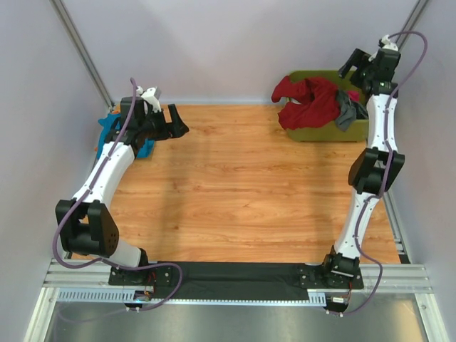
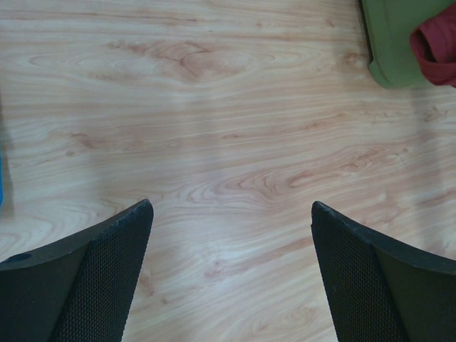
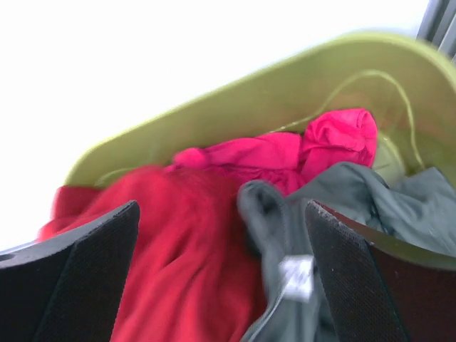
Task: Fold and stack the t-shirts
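Crumpled in the green bin (image 1: 320, 135) at the back right are a dark red shirt (image 1: 313, 103), a grey cloth (image 1: 349, 110) and a bright pink-red cloth (image 3: 335, 139). The dark red shirt drapes over the bin's left rim. Over the bin's right side hangs my right gripper (image 1: 353, 65), its fingers apart and empty; the red and grey cloths lie below it in the right wrist view. At the left, above bare table, my left gripper (image 1: 179, 122) stands open with nothing between its fingers. A blue cloth (image 1: 146, 148) lies partly hidden under the left arm.
The wooden table (image 1: 228, 185) is clear across its middle and front. Walls close in behind the bin and along both sides, with the right arm near the right wall.
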